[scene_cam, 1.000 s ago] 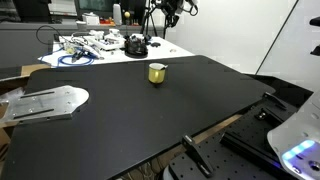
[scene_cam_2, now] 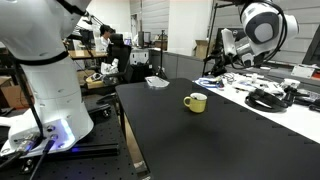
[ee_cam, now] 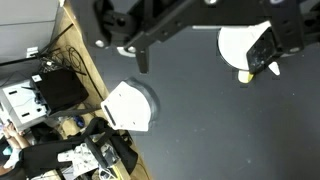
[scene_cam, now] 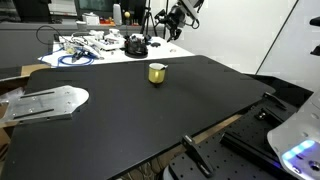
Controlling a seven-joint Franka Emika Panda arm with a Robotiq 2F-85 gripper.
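Note:
A yellow mug (scene_cam: 156, 74) stands upright on the dark table, with something thin and light at its rim. Its handle shows on the left in exterior view 2, where the mug (scene_cam_2: 196, 103) sits near the table's middle. My gripper appears in the wrist view, its dark fingers spread wide apart, open and holding nothing. A small yellow patch (ee_cam: 245, 76) shows beside the right-hand finger, mostly hidden; I cannot tell whether it is the mug. Both exterior views include the gripper.
A flat silver-grey metal plate (scene_cam: 45, 103) lies at the table's left in exterior view 1. My white arm base (scene_cam_2: 55, 110) stands at the table's edge. Behind the mug are cables and equipment (scene_cam_2: 265, 99). Much of the dark tabletop (scene_cam: 120, 125) is bare.
The mug and the table's contents have stayed put. Beyond the mug, my own arm and gripper have moved lower.

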